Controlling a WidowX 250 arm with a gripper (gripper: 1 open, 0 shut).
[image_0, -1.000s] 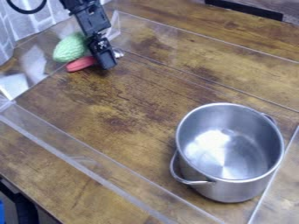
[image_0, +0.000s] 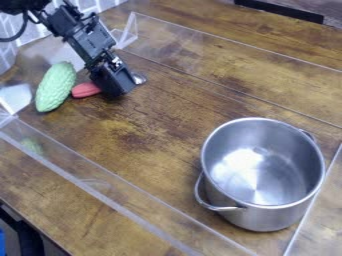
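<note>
My gripper (image_0: 118, 82) is low at the upper left of the camera view, pointing down to the tabletop. A green ribbed vegetable (image_0: 56, 87) lies just left of it. A red elongated object (image_0: 84, 90) reaches under the gripper, which partly hides it. Whether the fingers are open or closed on it does not show.
A steel pot (image_0: 262, 178) with handles stands at the lower right. Clear plastic walls border the wooden work surface (image_0: 174, 110). The middle and upper right are clear. A white object (image_0: 15, 97) is at the left edge.
The gripper has moved slightly down and toward the viewer. The green vegetable has shifted down and left, now showing more of its length beside the gripper. The pot is unmoved.
</note>
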